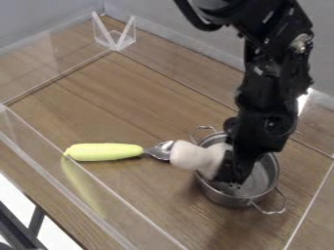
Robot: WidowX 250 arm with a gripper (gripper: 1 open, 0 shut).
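Note:
My black gripper [232,156] reaches down over a steel pot [261,191] at the right, shut on a pale cylindrical object [194,156] that sticks out to the left over the pot's rim. The far end of what it holds is hidden by the gripper. Left of the pot lies a spoon with a yellow handle [104,151], its metal head partly behind the pale object.
The wooden table [117,98] is mostly clear to the left and back. Clear panels stand along its edges, and a clear bracket [115,35] sits at the back left.

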